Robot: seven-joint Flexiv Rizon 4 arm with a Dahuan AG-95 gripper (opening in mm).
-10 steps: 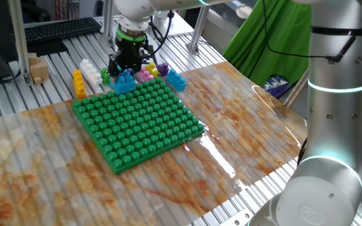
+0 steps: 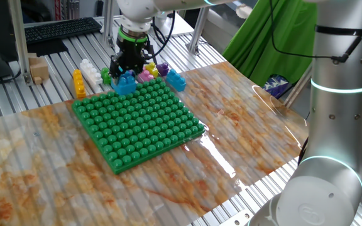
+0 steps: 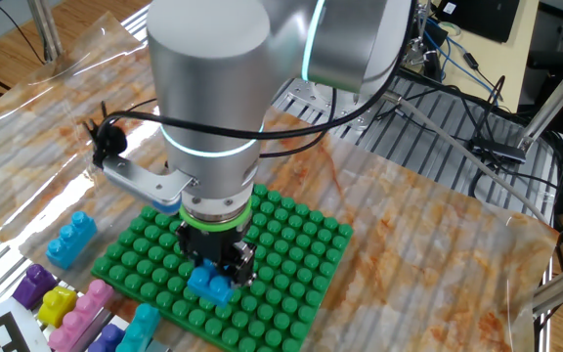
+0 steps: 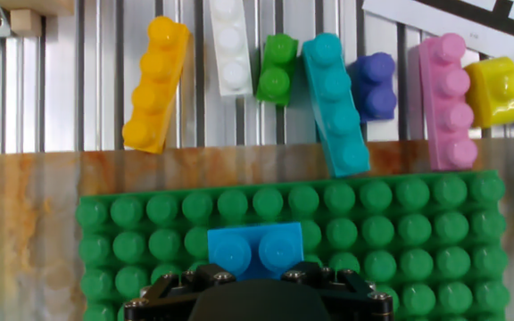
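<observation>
My gripper [image 3: 221, 262] is shut on a blue brick [image 3: 210, 284] over the green studded baseplate [image 3: 296, 264]. From above, in the wrist view, two studs of that blue brick [image 4: 255, 250] show in front of the dark fingers, near the plate's far edge. Exterior view 1 has the blue brick [image 2: 126, 85] under the gripper [image 2: 128, 74], at the plate's back edge. Whether its underside touches the studs cannot be made out.
Behind the baseplate lie loose bricks: orange [image 4: 156, 85], white [image 4: 230, 49], green [image 4: 277, 69], teal [image 4: 335, 102], purple [image 4: 375, 86], pink [image 4: 448, 102] and yellow [image 4: 498, 91]. Another blue brick [image 2: 176, 80] lies beside the plate's back corner. Marbled sheet [image 2: 36, 163] around the plate is clear.
In exterior view 1 the gripper and the blue brick have shifted very slightly to the right. The baseplate and loose bricks have stayed in place.
</observation>
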